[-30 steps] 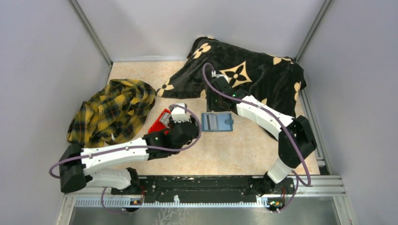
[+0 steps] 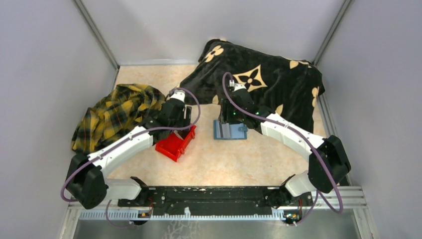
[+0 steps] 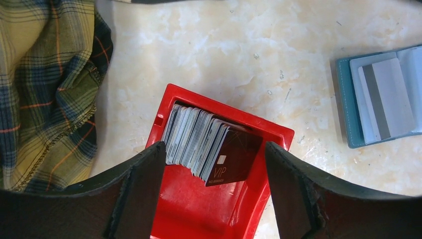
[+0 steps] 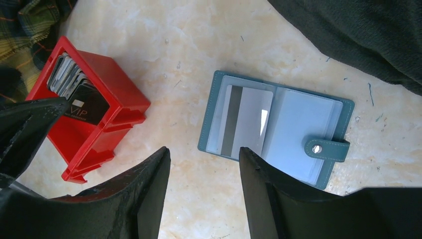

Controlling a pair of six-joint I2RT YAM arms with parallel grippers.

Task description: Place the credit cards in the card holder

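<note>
A red box holds a row of white-edged cards with a black VIP card at the front. My left gripper hangs open above it, the cards visible between its fingers. The blue card holder lies open to the right of the box, with a white card with a grey stripe on its left side and a snap strap on its right. My right gripper is open above the table near the holder's lower left, nothing between its fingers.
A yellow-black plaid cloth lies left of the box. A dark patterned blanket covers the back and right. Bare table is clear in front of the holder.
My left arm has swung back and over the red box from nearer the front. My right arm has shifted slightly rightward and toward the front.
</note>
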